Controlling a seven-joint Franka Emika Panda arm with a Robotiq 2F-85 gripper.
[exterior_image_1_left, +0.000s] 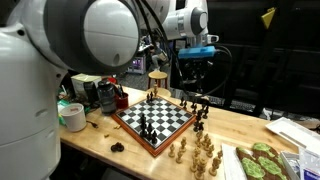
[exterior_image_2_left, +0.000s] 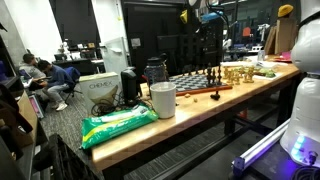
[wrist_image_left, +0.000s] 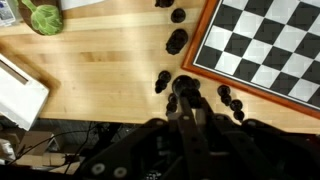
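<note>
In the wrist view my gripper is shut on a dark chess piece, whose exact shape is lost against the black fingers. The black-and-white chessboard with its brown border lies to the upper right. In exterior view 1 the board sits mid-table, with a few dark pieces standing on its near part. More dark pieces stand along its right side. The gripper hangs above the far side of the table there, its fingers hard to make out against the black curtain.
Pale wooden pieces stand on the table right of the board. A tray with green patches and a white case lie farther right. Cups and dark containers crowd the left side. The back-right tabletop is fairly clear.
</note>
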